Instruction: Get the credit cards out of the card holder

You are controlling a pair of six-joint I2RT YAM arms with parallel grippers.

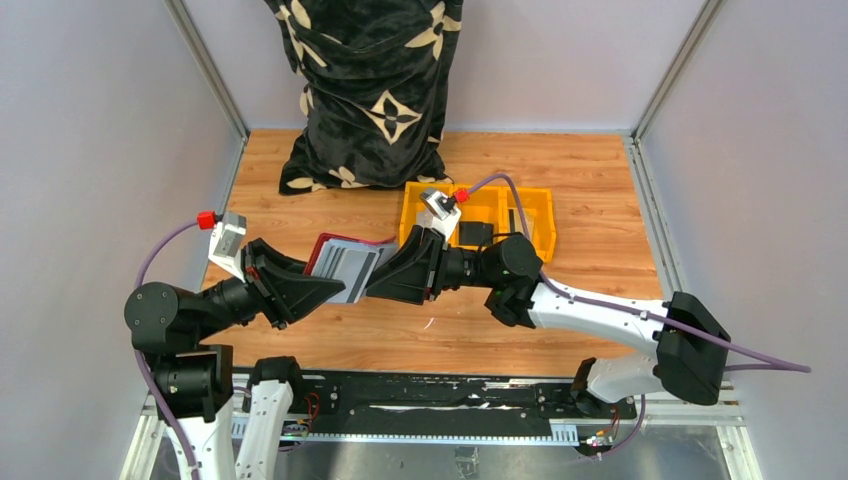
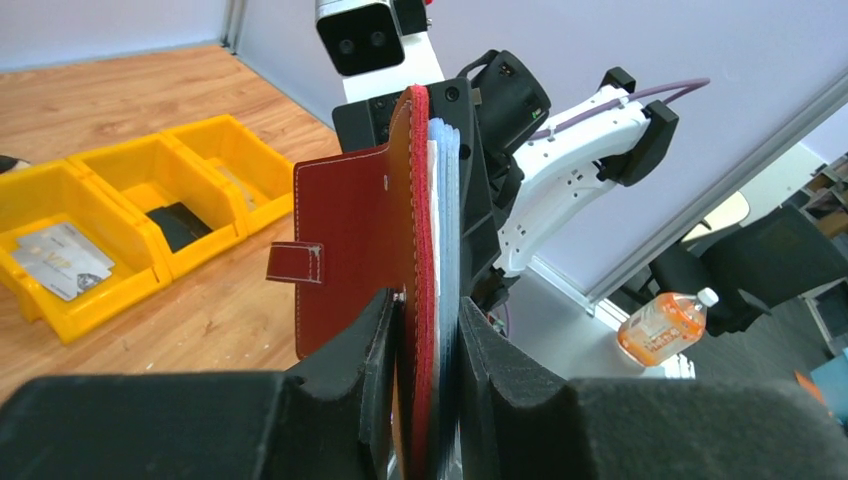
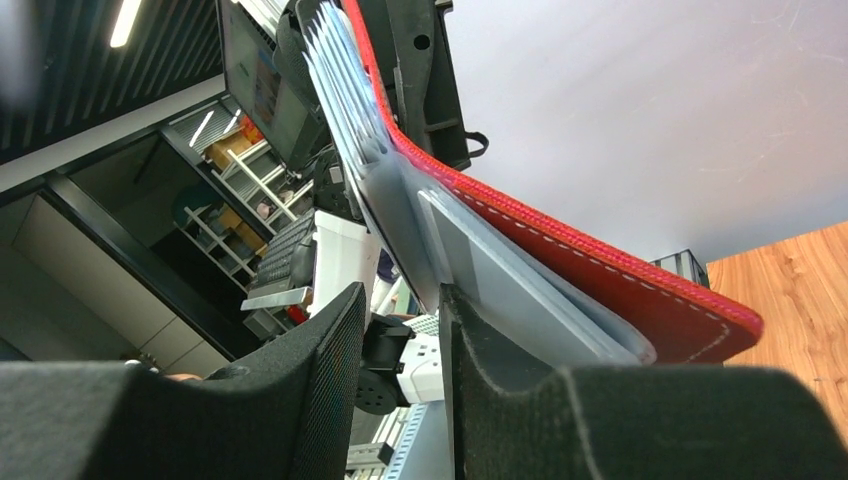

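Observation:
A red leather card holder with clear sleeves is held up between my two grippers. My left gripper is shut on the holder, whose spine, side flap and bluish sleeve edges show in the left wrist view. In the right wrist view the open sleeves fill the space just above my right gripper, whose fingers stand open at the sleeves' edge, one touching or very near them. Whether any card sits in these sleeves is hard to tell.
A yellow three-compartment tray with flat items in it stands at the back right of the wooden floor. A dark patterned cloth hangs at the back. Walls enclose both sides.

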